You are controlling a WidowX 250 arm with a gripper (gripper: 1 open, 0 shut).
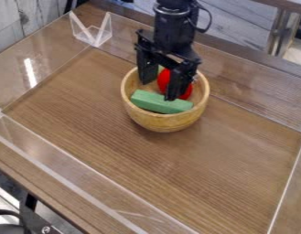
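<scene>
A round wooden bowl (165,118) sits on the table, holding a green block (160,104) at the front and a red round object (186,88) at the back right, partly hidden. My black gripper (165,80) is down inside the bowl's back part, open, its fingers around or just over the area beside the red object; whether they touch it I cannot tell.
A clear plastic container (91,27) stands at the back left. The wooden table (140,183) is bare in front of and to both sides of the bowl.
</scene>
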